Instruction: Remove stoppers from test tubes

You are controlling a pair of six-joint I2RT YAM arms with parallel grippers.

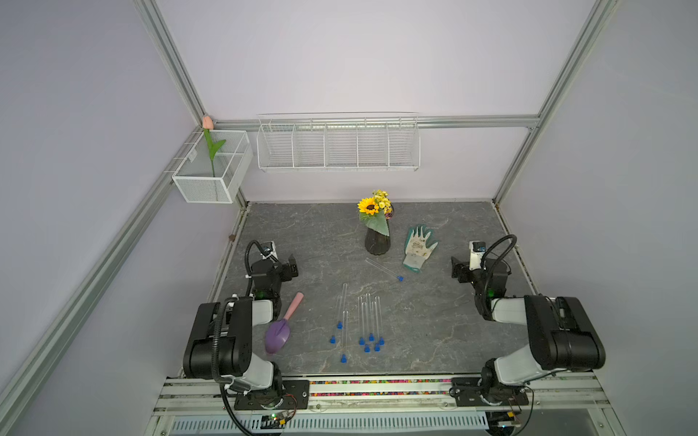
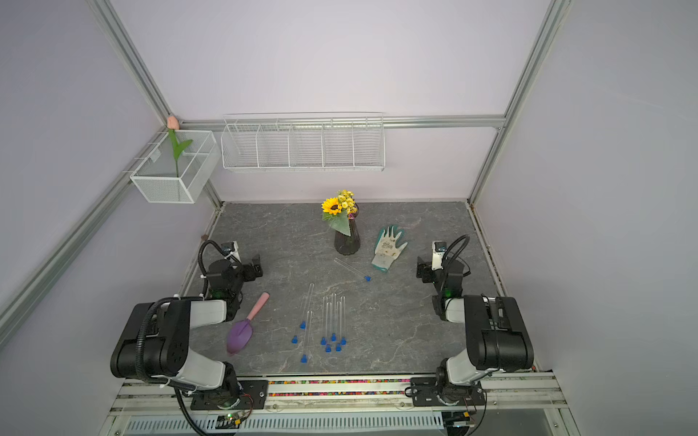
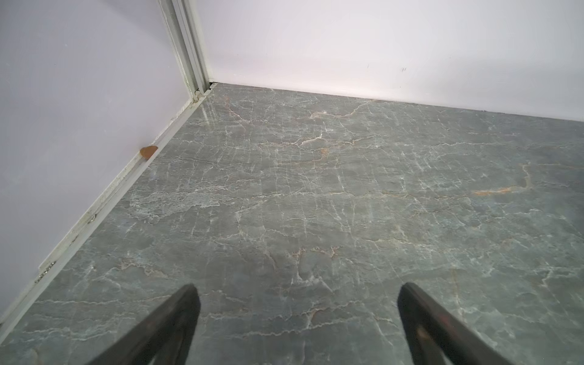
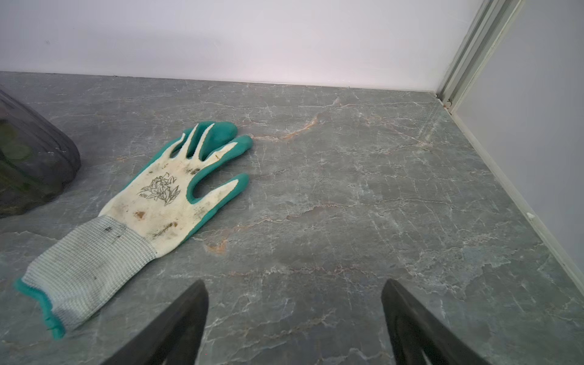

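Several clear test tubes with blue stoppers lie on the grey table, their stoppered ends toward the front. One tube on the left has its stopper closest to the front edge. Farther back, a lone tube lies slanted with a blue stopper at its right end. A blue stopper at the left shows no clear tube attached. My left gripper is open and empty, left of the tubes above bare table. Open and empty too, my right gripper is off to their right; neither wrist view shows a tube.
A dark vase with sunflowers and a work glove stand and lie toward the back. A purple scoop with a pink handle lies near the left arm. Wire baskets hang on the back wall. Table right of the tubes is clear.
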